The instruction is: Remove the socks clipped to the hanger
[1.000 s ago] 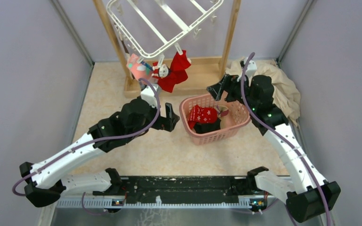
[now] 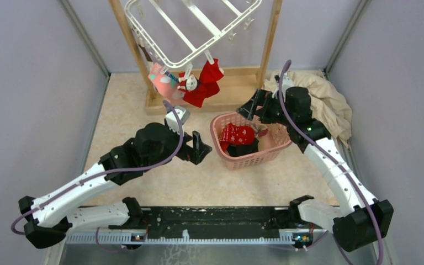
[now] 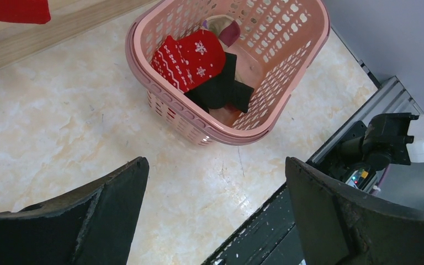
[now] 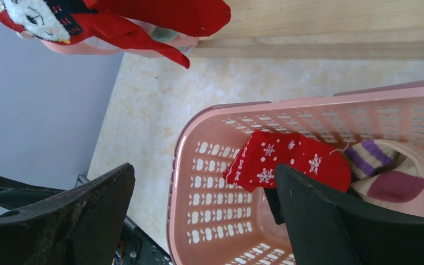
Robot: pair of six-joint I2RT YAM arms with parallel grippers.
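From the white hanger (image 2: 202, 19) hang a red sock with a white face (image 2: 203, 85) and a pink sock (image 2: 163, 80), both held at its front edge by clips. The red one also shows in the right wrist view as a red sock (image 4: 116, 25) at the upper left. My left gripper (image 2: 199, 146) is open and empty, left of the pink basket (image 2: 254, 162) and below the hanging socks. Over the basket's far rim, my right gripper (image 2: 245, 107) stands open with nothing between its fingers. In the basket lie a red snowflake sock (image 3: 193, 58), a black sock (image 3: 221, 91) and a striped sock (image 4: 389, 168).
A wooden stand (image 2: 237, 102) with two posts carries the hanger. Beige cloth (image 2: 323, 105) lies heaped at the back right, behind the right arm. The marbled floor (image 2: 199, 185) in front of the basket is bare.
My left gripper has shifted slightly down and a little to the front and right. The right one has moved slightly left, toward the hanging socks. Socks and basket stay put.
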